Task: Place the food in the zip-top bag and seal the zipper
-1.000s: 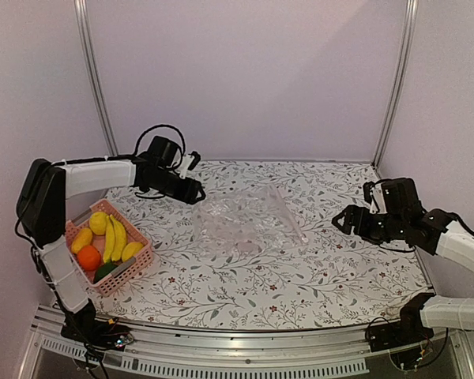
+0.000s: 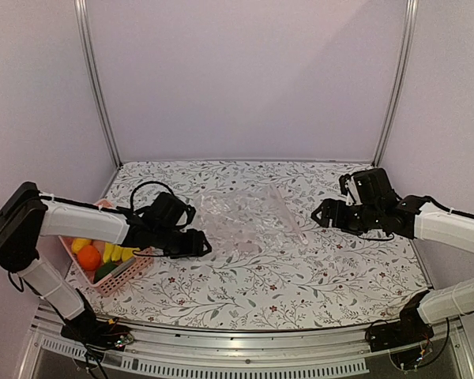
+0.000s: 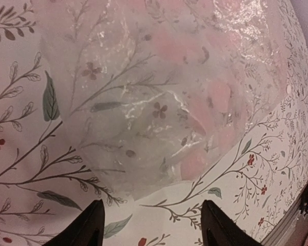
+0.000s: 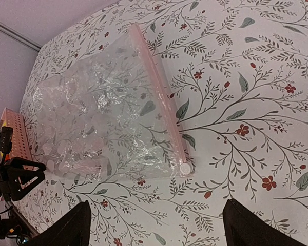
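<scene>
A clear zip bag lies flat on the patterned table, its pinkish zipper strip on the right side with a round white slider at the near end. The pink basket at the left holds an orange, bananas, a green item and other yellow food, partly hidden under my left arm. My left gripper is by the bag's near left corner, its fingers apart and empty. My right gripper, right of the bag, is open and empty.
Bare table lies in front of the bag and between it and my right gripper. Light walls close off the back and both sides. A metal rail runs along the front edge.
My left arm has come down from the back to the near left of the bag, now covering part of the basket. The right gripper has shifted slightly leftward toward the bag, which stays put.
</scene>
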